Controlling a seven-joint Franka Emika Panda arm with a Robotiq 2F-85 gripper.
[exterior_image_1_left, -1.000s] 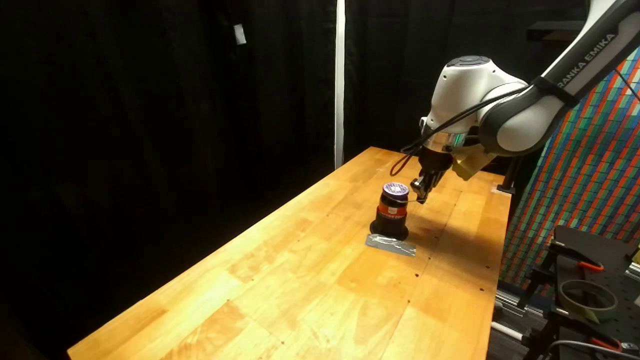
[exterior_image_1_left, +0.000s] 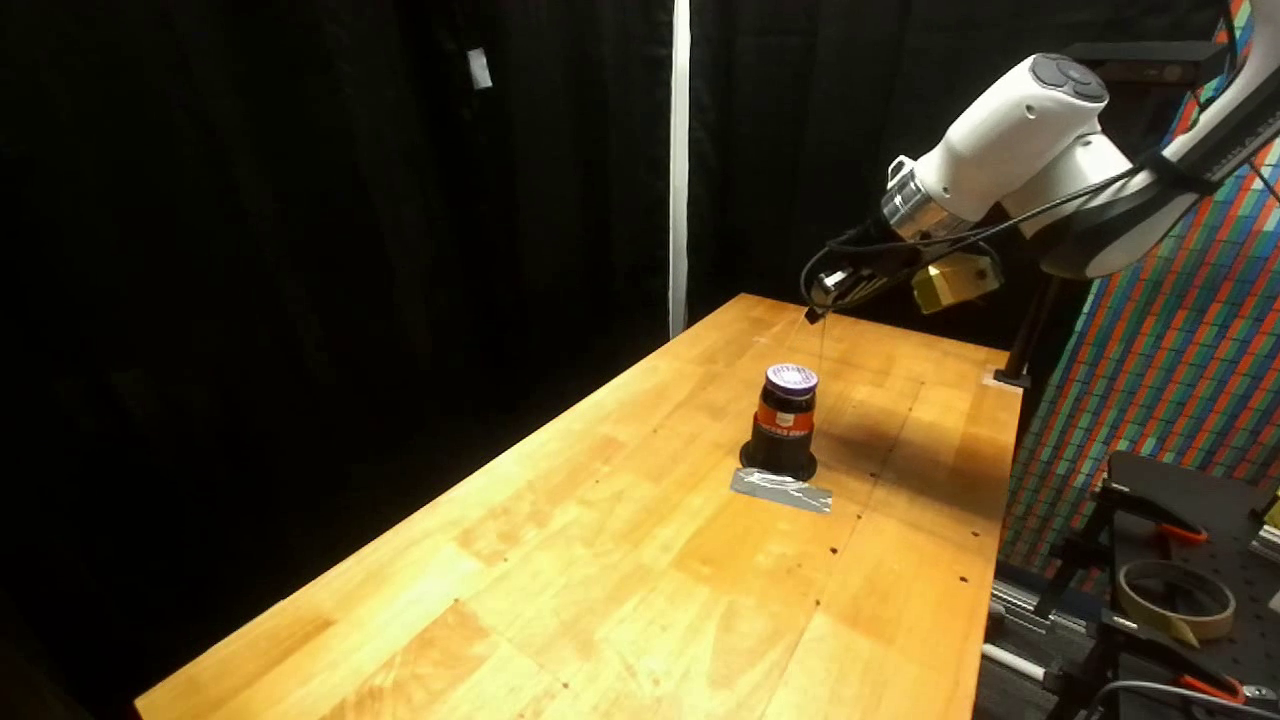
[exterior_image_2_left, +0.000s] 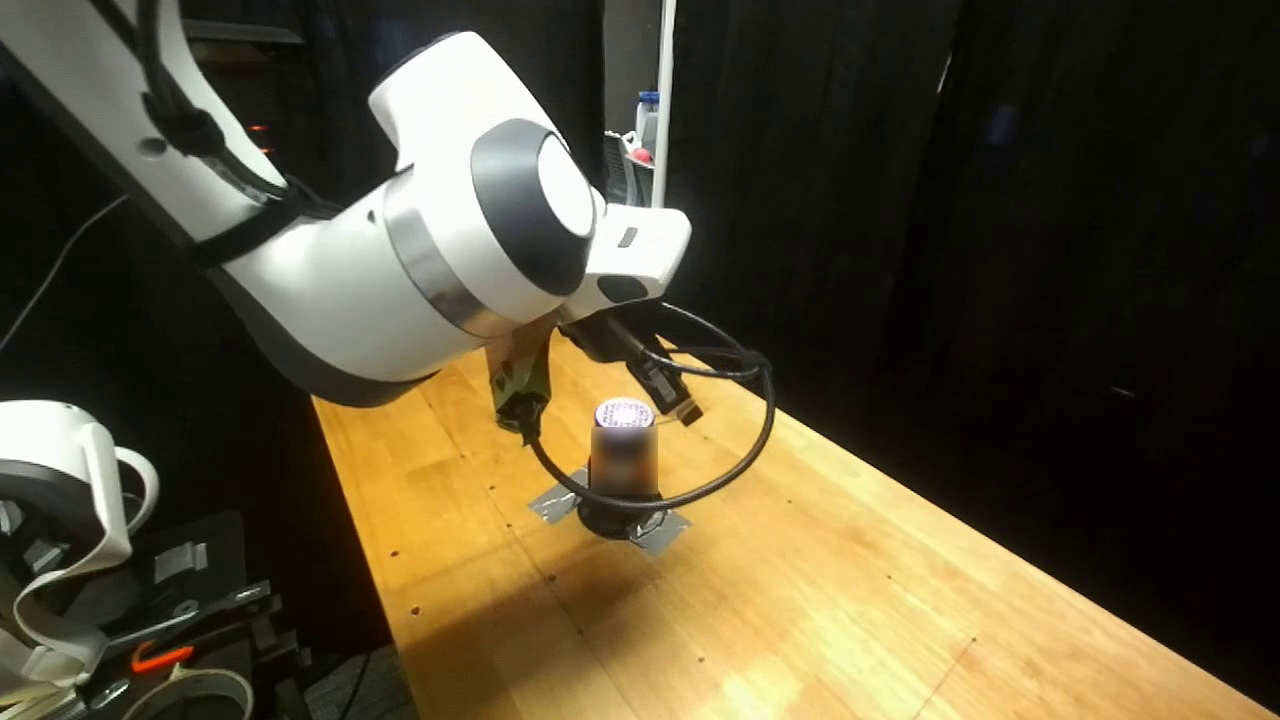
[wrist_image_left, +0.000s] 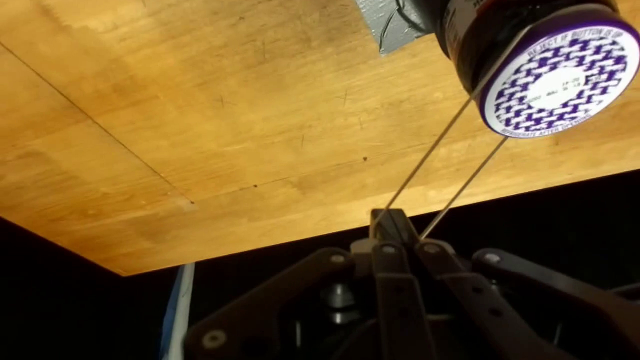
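Note:
A dark jar (exterior_image_1_left: 786, 408) with an orange label and a purple-and-white patterned lid (wrist_image_left: 558, 78) stands upright on the wooden table. Up and behind it in exterior view 1, my gripper (exterior_image_1_left: 816, 314) is tilted and shut. Two taut thin strands of what looks like a rubber band (wrist_image_left: 433, 147) run between its fingertips and the jar in the wrist view. One strand passes along the lid's rim; the other disappears at its lower edge. Where the band lies on the jar's far side is hidden. The gripper does not touch the jar.
The jar sits in a black base (exterior_image_2_left: 612, 518) with grey tape (exterior_image_1_left: 780, 488) on the table (exterior_image_1_left: 576, 576). Around it the tabletop is bare. A loop of black cable (exterior_image_2_left: 750, 450) hangs from the arm. Clamps and a tape roll (exterior_image_1_left: 1176, 598) lie off the right edge.
My gripper has risen and tilted, from beside the jar's upper part to higher and farther back. The band strand, near level before, now slants steeply upward. The jar has stayed put.

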